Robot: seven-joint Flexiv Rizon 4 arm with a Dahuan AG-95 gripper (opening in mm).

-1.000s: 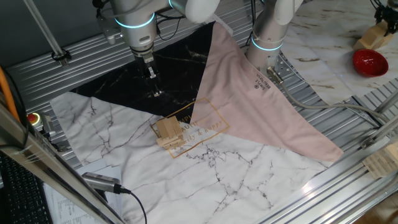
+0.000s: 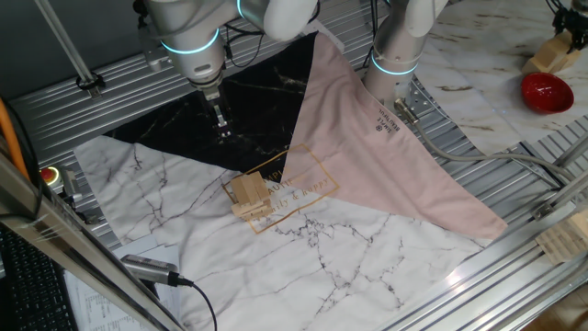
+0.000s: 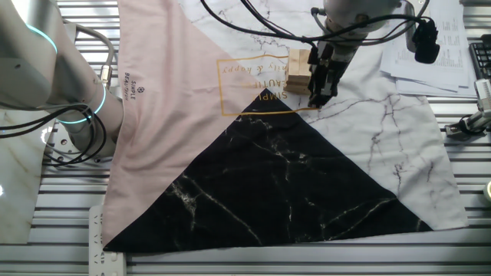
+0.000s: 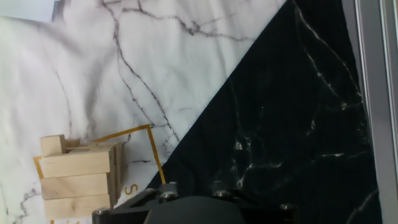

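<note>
A small stack of light wooden blocks (image 2: 248, 190) stands on the printed cloth (image 2: 358, 262), partly over its gold-framed lettering. The same block stack (image 4: 76, 183) shows at lower left in the wrist view, with one short piece on top. My gripper (image 2: 221, 130) points down over the cloth's black triangle, apart from the blocks. From the opposite side, the gripper (image 3: 322, 90) appears just beside the wooden stack (image 3: 298, 64). Only the dark gripper body shows at the bottom of the wrist view; the fingertips are hidden there, and their spacing is unclear elsewhere.
My arm (image 2: 395, 69) stands behind the pink part of the cloth. A red bowl (image 2: 547, 94) and a wooden block (image 2: 553, 55) sit on another marbled surface at far right. A metal post (image 2: 69, 165) rises at left. Most of the cloth is clear.
My gripper has shifted slightly up and left in exterior view 1, farther from the wooden stack. The blocks and the cloth have not moved.
</note>
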